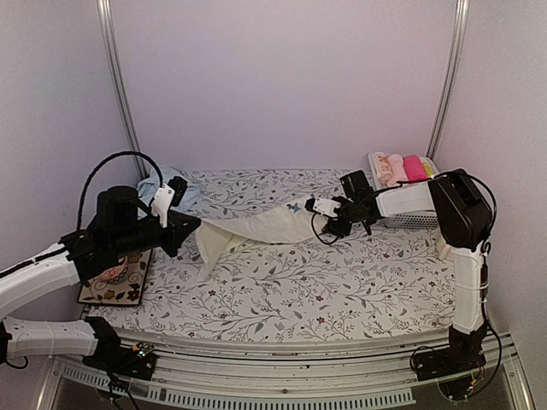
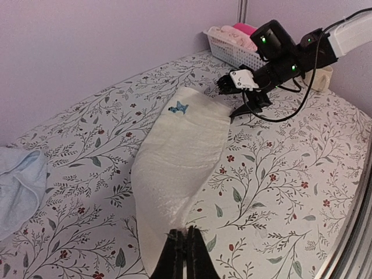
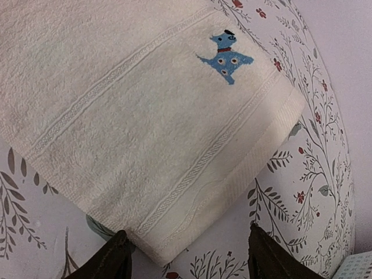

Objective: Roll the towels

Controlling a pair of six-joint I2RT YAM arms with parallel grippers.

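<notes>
A white towel (image 1: 261, 224) (image 2: 174, 145) (image 3: 145, 110) with a blue dog motif lies stretched across the patterned table. My left gripper (image 1: 190, 231) is shut on its left end, holding it raised, with part hanging down. At the towel's right end my right gripper (image 1: 329, 224) is low at a corner, fingers part open and either side of that corner in the right wrist view.
A white basket (image 1: 410, 220) with rolled pink towels stands at the back right, a cream mug (image 2: 319, 81) beside it. A light blue cloth (image 2: 17, 180) lies at the left, near a patterned board (image 1: 111, 290). The front table is clear.
</notes>
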